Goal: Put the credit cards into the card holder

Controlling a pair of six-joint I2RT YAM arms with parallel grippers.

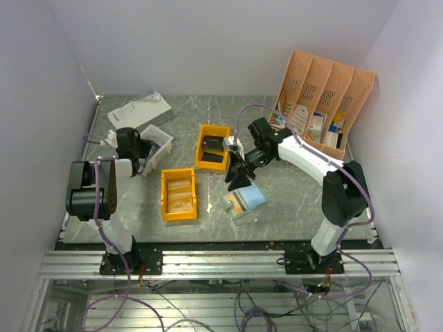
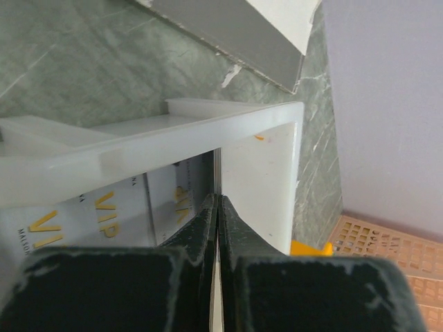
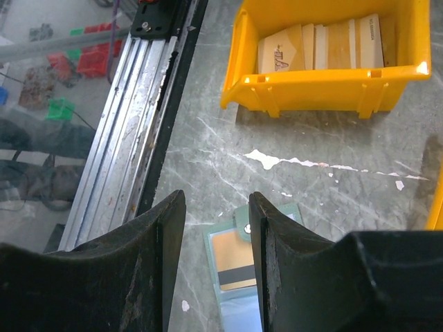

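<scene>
My left gripper reaches into a white bin [image 2: 152,149] at the table's left. Its fingers are shut on a thin card [image 2: 217,169], seen edge-on beside the bin's end wall. Silver VIP cards [image 2: 104,214] lie in the bin to the left of that card. The card holder [image 1: 243,200], with clear pockets in tan, dark and blue, rests flat near the table's middle. Above it my right gripper stands open, nothing between its fingers; the holder's tab [image 3: 243,223] shows between and behind them.
Tan cards fill the nearer yellow bin [image 1: 163,197], and dark cards lie in the farther yellow bin [image 1: 199,149]. A white box [image 1: 142,114] sits behind the white bin. An orange rack [image 1: 325,86] stands at back right. Table at right front is clear.
</scene>
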